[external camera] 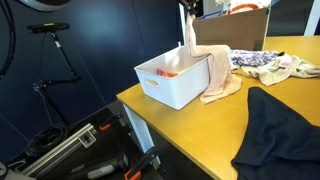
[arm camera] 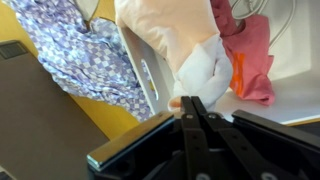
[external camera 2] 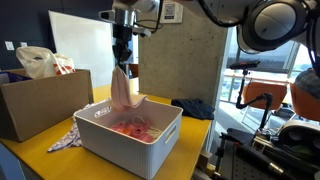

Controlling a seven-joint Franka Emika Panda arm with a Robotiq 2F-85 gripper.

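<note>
A pale pink cloth [external camera: 220, 72] hangs from my gripper [external camera 2: 121, 64], which is shut on its upper end above the white bin [external camera: 172, 90]. The cloth's lower part drapes over the bin's side and down onto the table in exterior view 1. From the wrist view, the fingertips [arm camera: 193, 104] pinch a bright end of the cloth [arm camera: 180, 30] near the bin wall. Inside the bin lie red and pink pieces, among them a red cloth [arm camera: 250, 50].
On the wooden table [external camera: 205, 125] lie a dark cloth [external camera: 280, 135] at the near right and patterned cloths [external camera: 275, 66] further back. Behind them stands a cardboard box [external camera 2: 45, 100] with white bags [external camera 2: 45, 63] on top. Open table lies between bin and dark cloth.
</note>
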